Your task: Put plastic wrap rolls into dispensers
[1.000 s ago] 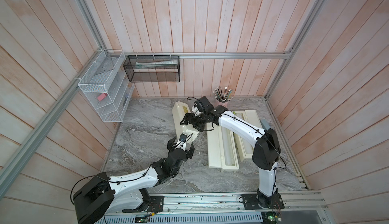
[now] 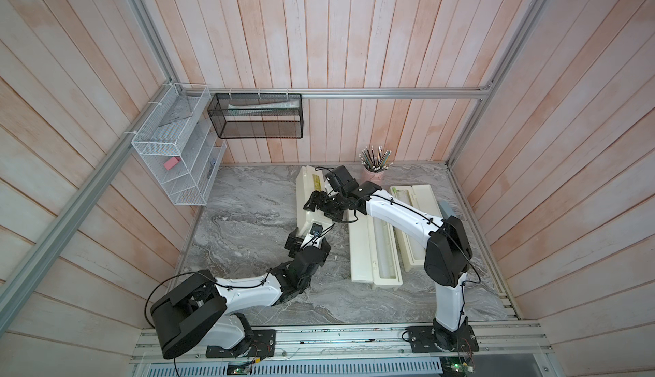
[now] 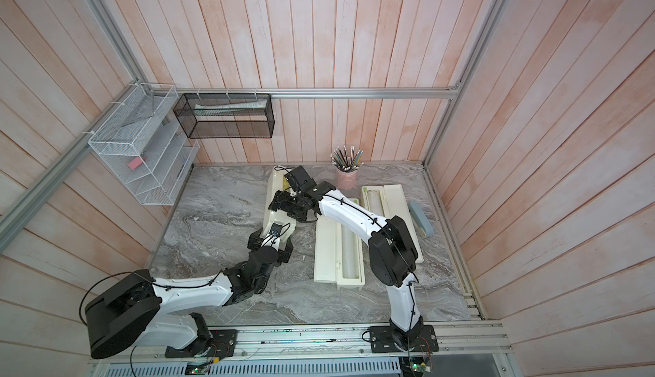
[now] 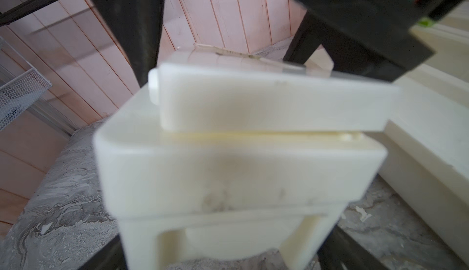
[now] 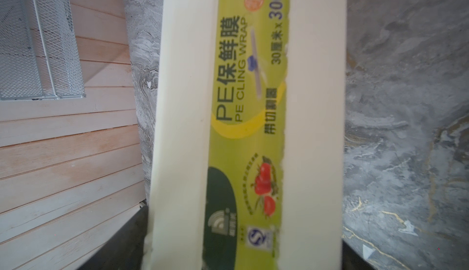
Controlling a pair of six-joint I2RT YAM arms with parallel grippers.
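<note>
A closed white dispenser with a green cling-wrap label (image 5: 246, 99) lies lengthwise at the middle of the table (image 2: 238, 220). My right gripper (image 2: 322, 203) is over it, its fingers part open at the dispenser's sides, largely hidden in the right wrist view. My left gripper (image 2: 307, 240) stands open around the near end of the dispenser, which fills the left wrist view. Two opened dispensers, one (image 2: 385, 261) in front and one (image 3: 392, 199) behind to the right, hold pale rolls.
A pink pen cup (image 3: 346, 177) stands at the back. A blue item (image 3: 419, 216) lies at the right edge. Wire shelves (image 2: 170, 165) and a black basket (image 2: 256, 124) hang on the walls. The table's left is clear.
The label-topped dispenser has straightened, its far end moving back and to the right. My left gripper has moved slightly right to its near end; the right one has shifted slightly.
</note>
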